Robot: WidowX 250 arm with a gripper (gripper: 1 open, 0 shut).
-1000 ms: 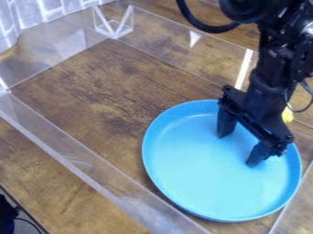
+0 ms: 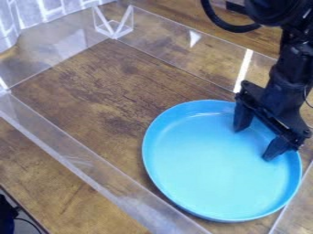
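My black gripper [image 2: 257, 137] reaches in from the upper right and sits low over the far right part of a round blue plate [image 2: 208, 174], its two fingers apart near the plate's surface. I see nothing between them, though the dark body of the gripper hides part of that area and the plate's back right rim.
The plate rests on a wooden surface [image 2: 86, 91] inside clear plastic walls [image 2: 91, 174]. The left and middle of the wooden surface are bare. A black cable [image 2: 10, 219] lies at the lower left.
My gripper has shifted to the right across the plate. A small yellow item visible beside it at the plate's back right a second ago is now out of sight.
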